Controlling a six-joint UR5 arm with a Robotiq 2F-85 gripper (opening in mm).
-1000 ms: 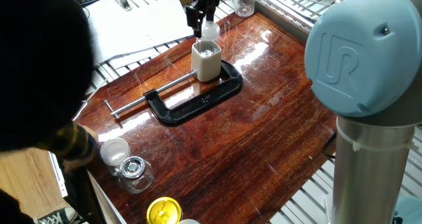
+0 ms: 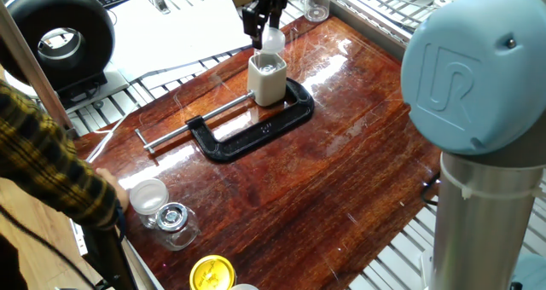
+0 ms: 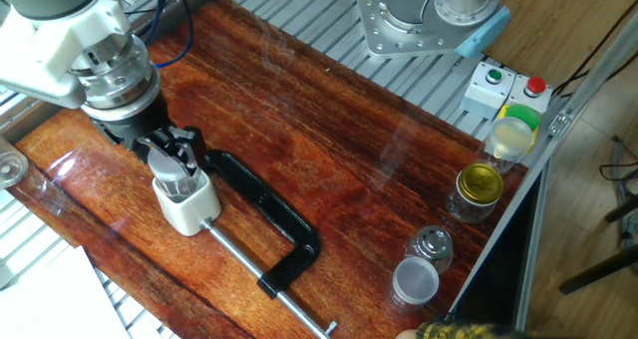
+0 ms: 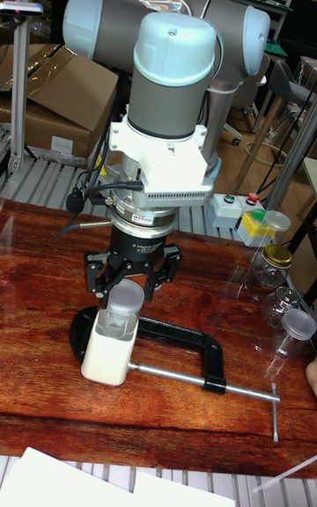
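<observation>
A clear jar with a frosted white lid point(image 4: 126, 295) stands upright in a cream-coloured square holder point(image 4: 110, 355), its upper part sticking out. A black C-clamp point(image 3: 264, 207) grips that holder, with its steel screw pressed against one side. Directly over the lid is my gripper point(image 4: 130, 290), pointing down. In exterior view 3 its black fingers point(image 4: 94, 272) are spread wider than the lid, one on each side, with gaps visible. From exterior view 1 only the lower part of the gripper shows, and whether a finger touches the lid cannot be made out there.
Along one table edge stand several jars: a white-lidded one point(image 3: 415, 281), one with a silver lid point(image 3: 434, 242) and a gold-lidded one point(image 3: 480, 183). A person's sleeved arm point(image 2: 51, 153) rests at that edge. The middle of the wooden tabletop point(image 2: 333, 179) is bare.
The person's dark head has moved out of exterior view 1, leaving the sleeve in sight. My arm's blue joint cap has shifted slightly right. Holder and clamp have stayed put.
</observation>
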